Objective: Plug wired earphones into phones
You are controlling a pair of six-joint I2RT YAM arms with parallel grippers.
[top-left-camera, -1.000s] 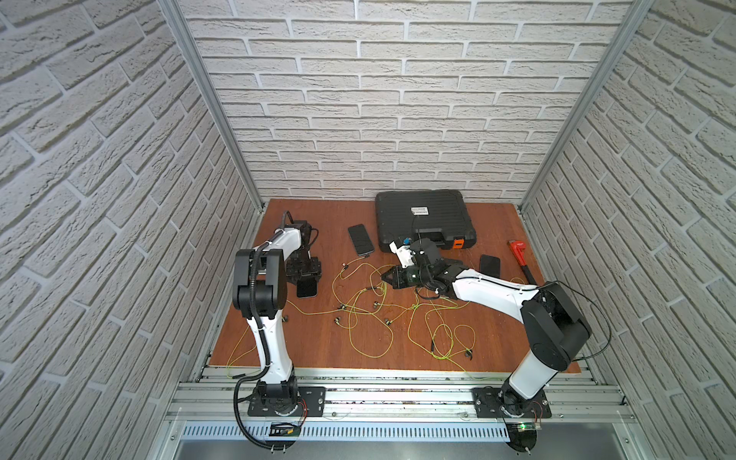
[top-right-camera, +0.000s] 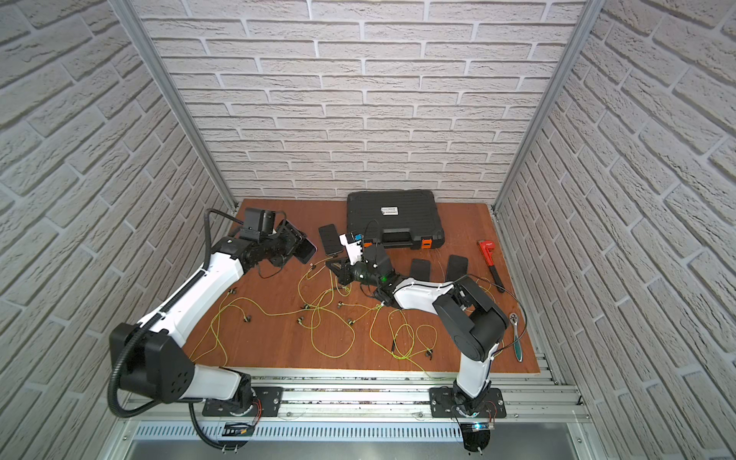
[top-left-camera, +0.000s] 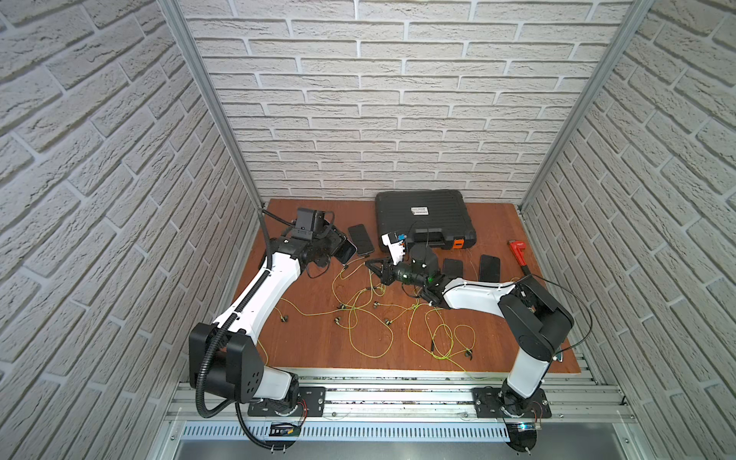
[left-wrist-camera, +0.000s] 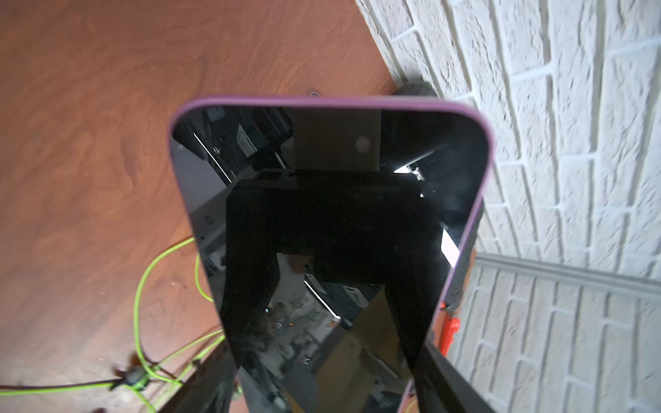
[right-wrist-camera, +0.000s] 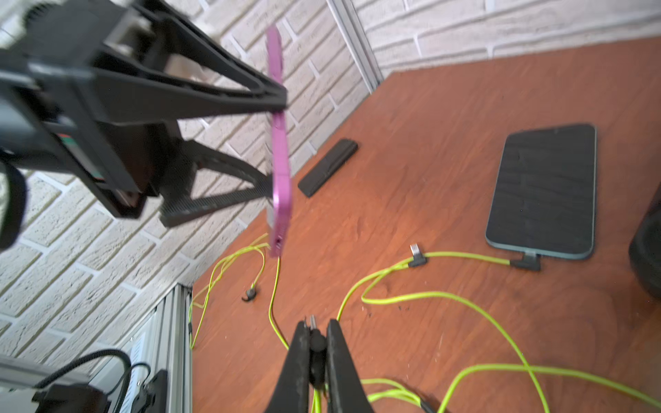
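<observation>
My left gripper (top-left-camera: 329,241) holds a pink-framed phone (right-wrist-camera: 280,186) up off the table; its dark screen (left-wrist-camera: 330,227) fills the left wrist view, and its end with the port faces down in the right wrist view. Lower and to the right, my right gripper is shut on a black earphone plug (right-wrist-camera: 317,354) with a metal tip pointing up. A dark phone (right-wrist-camera: 540,189) lies on the table with a plug (right-wrist-camera: 525,262) at its end. Another loose plug (right-wrist-camera: 417,257) lies on the yellow cables.
A black case (top-left-camera: 425,208) stands at the back. More phones (top-right-camera: 456,267) and a red wrench (top-right-camera: 488,256) lie at the right. Tangled yellow earphone cables spread over the front of the wooden table (top-right-camera: 283,345).
My left gripper has lifted the phone and swung it rightward toward the right gripper. The right gripper has shifted slightly left and up.
</observation>
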